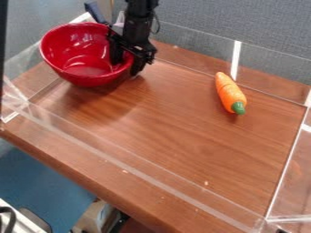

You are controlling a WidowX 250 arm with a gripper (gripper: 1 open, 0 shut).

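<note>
A red bowl (75, 53) is at the upper left of the table, tilted with its opening toward the camera. My black gripper (129, 51) is at the bowl's right rim, partly overlapping it; whether its fingers are closed on the rim cannot be made out. An orange toy carrot (228, 91) with a green tip lies on the right side of the table.
Clear plastic walls edge the wooden table (158, 150). A grey panel stands behind it. The middle and front of the table are bare.
</note>
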